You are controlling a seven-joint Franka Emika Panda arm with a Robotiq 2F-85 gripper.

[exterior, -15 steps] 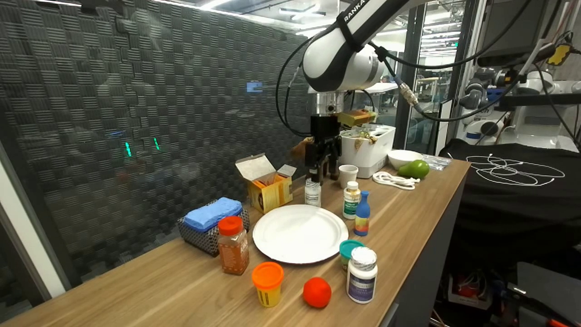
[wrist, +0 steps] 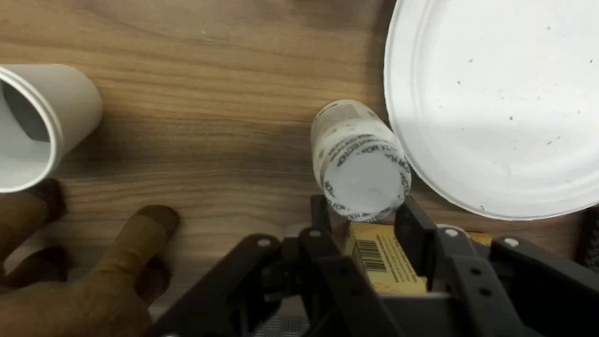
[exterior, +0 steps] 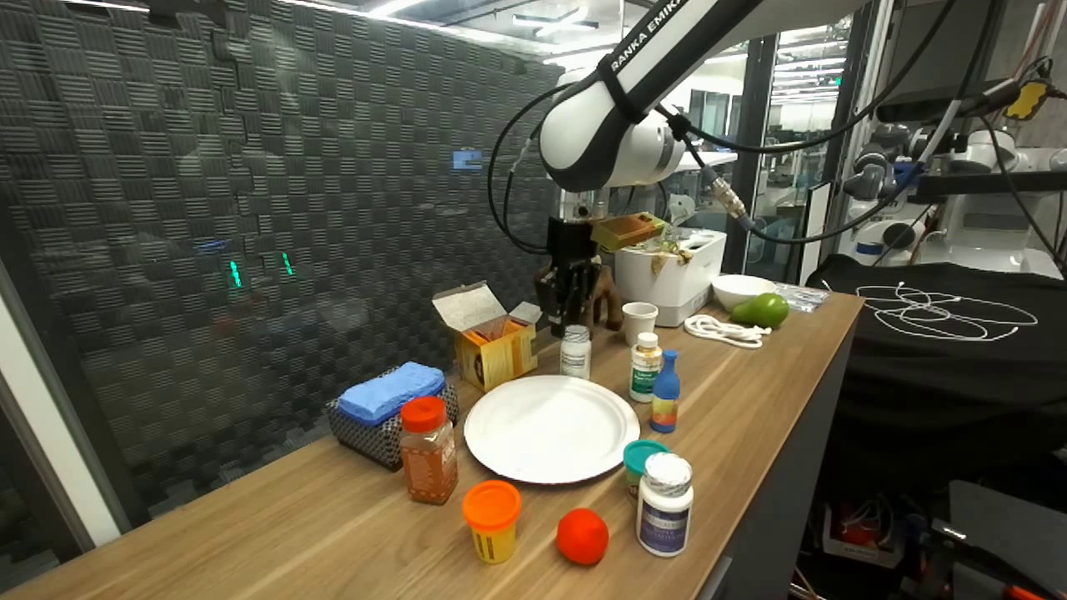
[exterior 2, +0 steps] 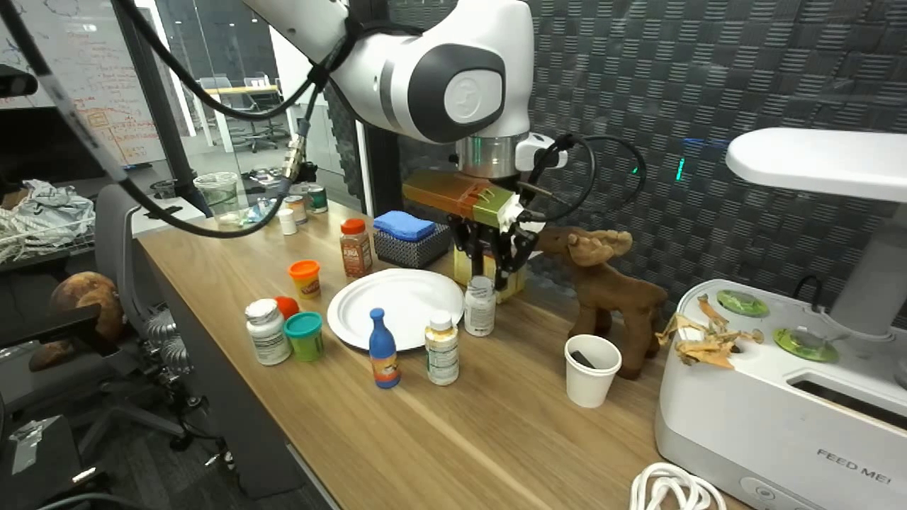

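A small white bottle (wrist: 368,180) with a printed ring round its top stands upright on the table, close beside the white plate (wrist: 494,101). My gripper points down behind the bottle's top, toward the wall side, its fingers (wrist: 416,227) parted and no object visibly held between them. In exterior view 2 the gripper (exterior 2: 489,276) hangs just behind and above the same bottle (exterior 2: 480,307). From exterior view 1, the bottle (exterior: 575,355) shows below the gripper (exterior: 566,325). Whether a finger touches the bottle cannot be told.
An open yellow box (exterior: 497,345) stands by the wall. A brown moose figure (exterior 2: 608,293) and a paper cup (exterior 2: 592,371) are nearby. A blue bottle (exterior 2: 383,350) and a green-labelled bottle (exterior 2: 442,350) stand near the plate. Bare table lies between cup and white bottle.
My arm and gripper have shifted left toward the wall in exterior view 1, uncovering part of the brown figure. The bottle and the plate appear unmoved.
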